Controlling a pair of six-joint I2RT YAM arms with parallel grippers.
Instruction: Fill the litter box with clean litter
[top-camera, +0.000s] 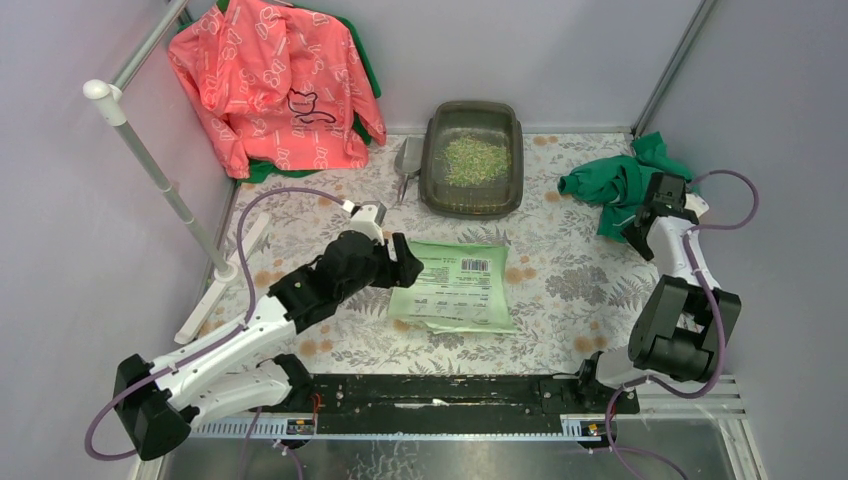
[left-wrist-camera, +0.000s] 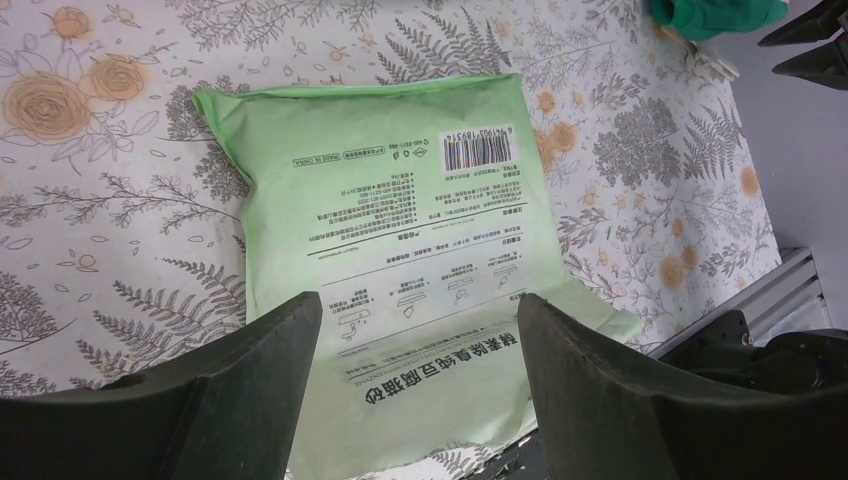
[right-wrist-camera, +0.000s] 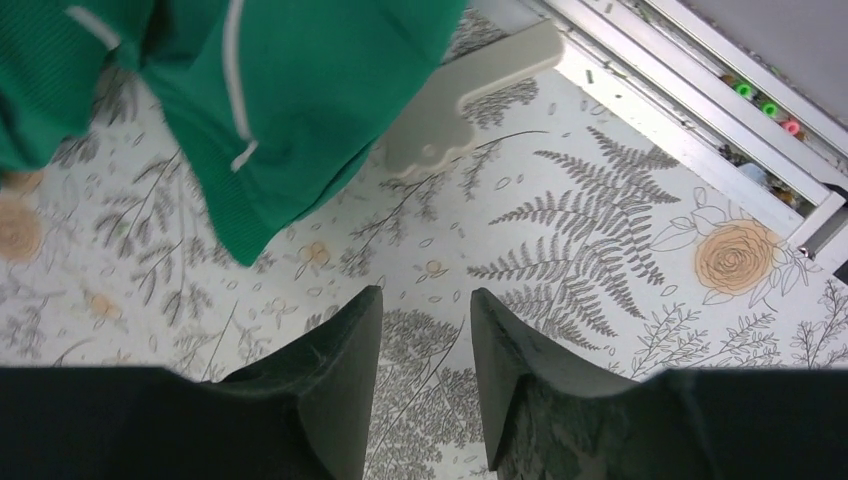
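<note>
The green litter bag (top-camera: 455, 285) lies flat at mid-table, printed side up, its lower end loose and creased. My left gripper (top-camera: 398, 260) is open above it; in the left wrist view its fingers (left-wrist-camera: 240, 400) frame the bag. The grey litter box (top-camera: 470, 205) stands at the back with green pellets (top-camera: 470, 160) on part of its floor, a scoop (top-camera: 408, 160) to its left. My right gripper is at the right edge by a green garment (top-camera: 600, 180), its fingertips a small gap apart with nothing visible between them.
A pink garment (top-camera: 270, 90) hangs at the back left beside a white rack (top-camera: 150, 160). A pale plastic piece (right-wrist-camera: 430, 120) lies partly under the green cloth. The table front and the strip left of the bag are clear.
</note>
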